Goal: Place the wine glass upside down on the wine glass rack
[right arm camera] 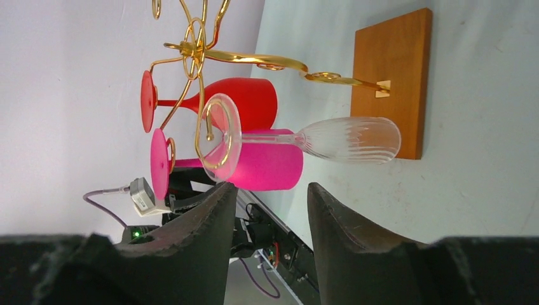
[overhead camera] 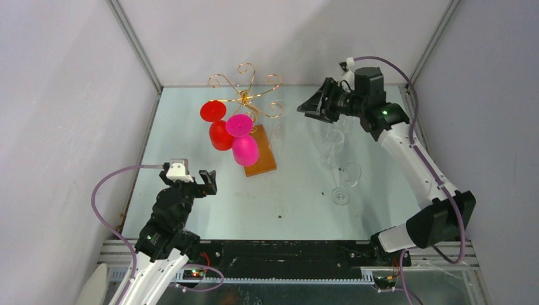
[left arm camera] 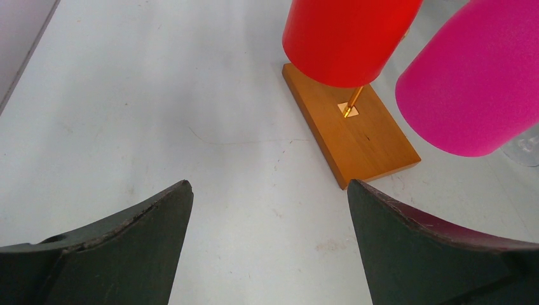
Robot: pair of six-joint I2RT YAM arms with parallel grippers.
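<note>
The gold rack (overhead camera: 243, 96) stands on a wooden base (right arm camera: 413, 63). A clear glass (right arm camera: 349, 138) hangs upside down from a rack arm, its foot in a curl. Red (overhead camera: 220, 135) and pink (overhead camera: 245, 150) glasses hang there too. My right gripper (overhead camera: 306, 109) is in the air right of the rack, apart from the clear glass, fingers parted with nothing between them. My left gripper (overhead camera: 207, 182) stands open and empty at lower left, short of the pink and red glasses.
Several clear glasses (overhead camera: 341, 194) are on the right of the white table, below and beside the right arm. The front middle and left of the table (overhead camera: 292, 216) are clear.
</note>
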